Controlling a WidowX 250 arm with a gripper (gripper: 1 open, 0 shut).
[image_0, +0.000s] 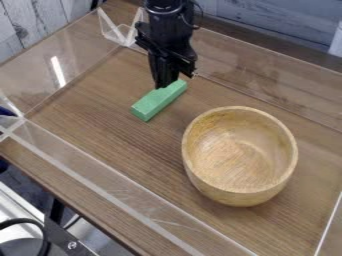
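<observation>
A green block lies flat on the wooden table, left of a wide tan bowl. The black gripper hangs from the top, just above the block's upper end. It looks shut, with nothing seen between its fingers; whether it touches the block cannot be told.
The table is clear to the left and below the block, and behind the bowl to the upper right. Transparent strips run along the left edge, and a black cable lies at the lower left.
</observation>
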